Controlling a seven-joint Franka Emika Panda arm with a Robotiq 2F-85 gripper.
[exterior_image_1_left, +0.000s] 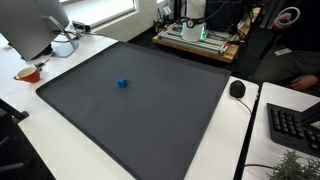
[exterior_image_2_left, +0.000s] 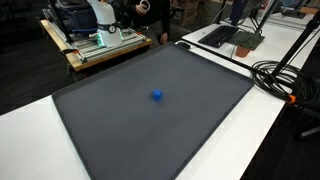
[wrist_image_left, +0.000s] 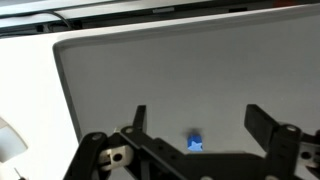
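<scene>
A small blue block (exterior_image_1_left: 122, 84) lies on the dark grey mat (exterior_image_1_left: 150, 120), toward its far left part in exterior view 1. Exterior view 2 shows the same block (exterior_image_2_left: 157, 96) near the middle of the mat. In the wrist view, my gripper is open, its two dark fingers wide apart with nothing between them. The blue block (wrist_image_left: 194, 143) appears low in that view, partly behind the gripper's body and apart from the fingers. Neither exterior view shows the gripper's fingers.
A red cup (exterior_image_1_left: 30, 74) stands left of the mat. On the right are a black mouse (exterior_image_1_left: 237, 89), a keyboard (exterior_image_1_left: 294, 130) and a plant (exterior_image_1_left: 297, 165). Coiled black cable (exterior_image_2_left: 285, 80) lies beyond the mat in exterior view 2. Apart from the block, the mat is bare.
</scene>
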